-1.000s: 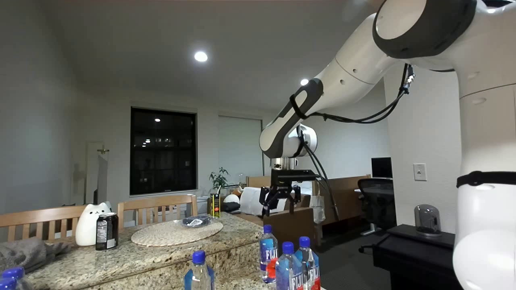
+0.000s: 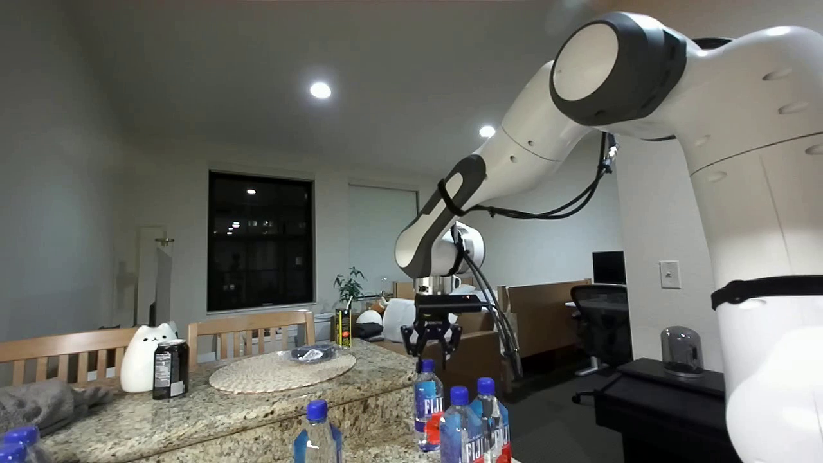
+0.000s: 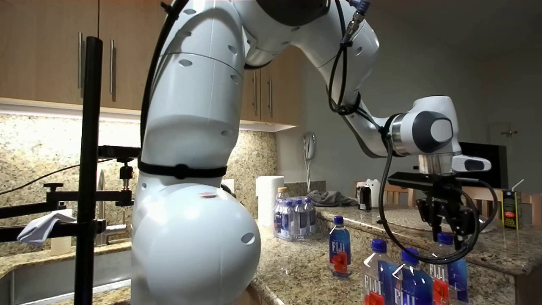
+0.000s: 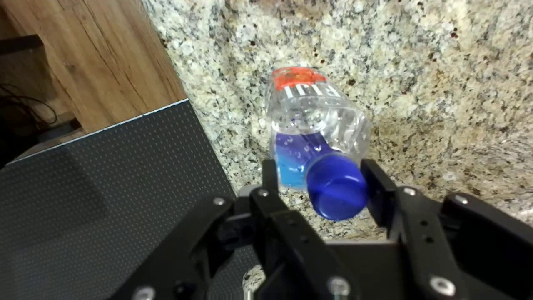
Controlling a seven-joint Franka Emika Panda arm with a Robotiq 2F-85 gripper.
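A clear bottle with a blue cap (image 4: 337, 187) and a FIJI label stands under my gripper in the wrist view. My fingers are part open, one on either side of the cap; a gap shows at the left finger (image 4: 270, 175), while the cap lies close to the right finger. In exterior view 1 the gripper (image 2: 432, 361) is just above and around the top of that bottle (image 2: 429, 405). Seen from exterior view 2, the gripper (image 3: 448, 236) hangs at the cap of the rear bottle (image 3: 444, 264). Whether the fingers touch the cap, I cannot tell.
Two bottles (image 2: 460, 428) (image 2: 490, 417) stand close by, and another bottle (image 3: 340, 246) stands apart. A bottle cluster (image 3: 294, 218) is farther back. The raised granite ledge (image 2: 386, 363) runs alongside. A dark panel (image 4: 125, 210) lies beyond the counter edge.
My arm has moved left and down in exterior view 1, bringing the gripper from above and right of the bottle to its cap. The fingers have drawn closer together. The bottles have not moved.
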